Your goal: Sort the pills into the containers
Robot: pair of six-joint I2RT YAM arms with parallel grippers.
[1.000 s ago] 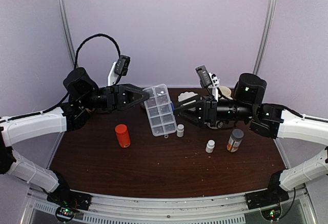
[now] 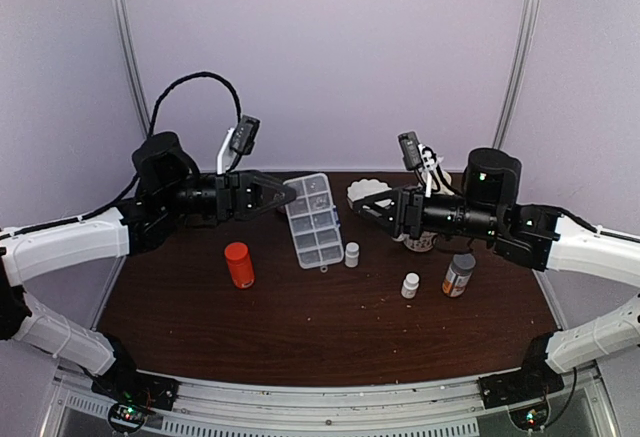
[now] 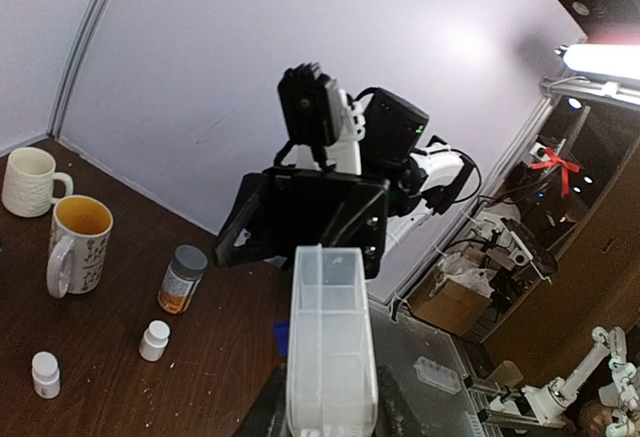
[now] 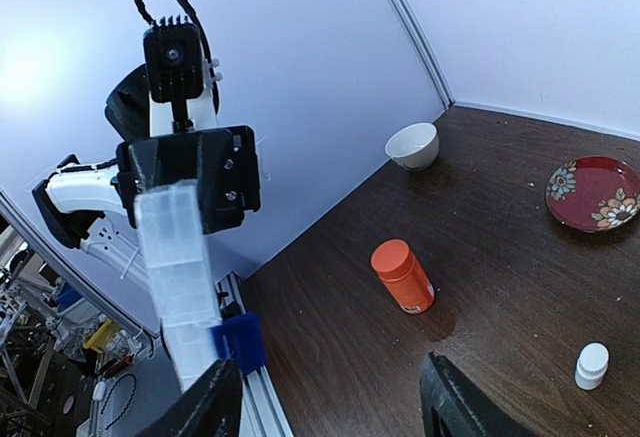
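A clear plastic pill organizer (image 2: 313, 222) with several compartments hangs tilted above the table, my left gripper (image 2: 290, 195) shut on its upper left edge. A blue latch (image 4: 240, 342) stands out from the organizer's side in the right wrist view. My right gripper (image 2: 363, 213) is open and empty, a short way to the right of the organizer. Beneath it on the table stand two small white bottles (image 2: 352, 255) (image 2: 410, 285), a grey-lidded bottle (image 2: 459, 274) and an orange-red bottle (image 2: 239, 265). No loose pills can be made out.
Two mugs (image 3: 80, 245) (image 3: 34, 182) stand toward the back right. A white bowl (image 4: 412, 146) and a dark red flowered plate (image 4: 594, 193) are at the back, seen in the right wrist view. The table's front part (image 2: 310, 332) is bare.
My right gripper has drawn back to the right from the organizer's latch side, leaving a gap. The left gripper has shifted slightly, carrying the organizer a little lower and to the right.
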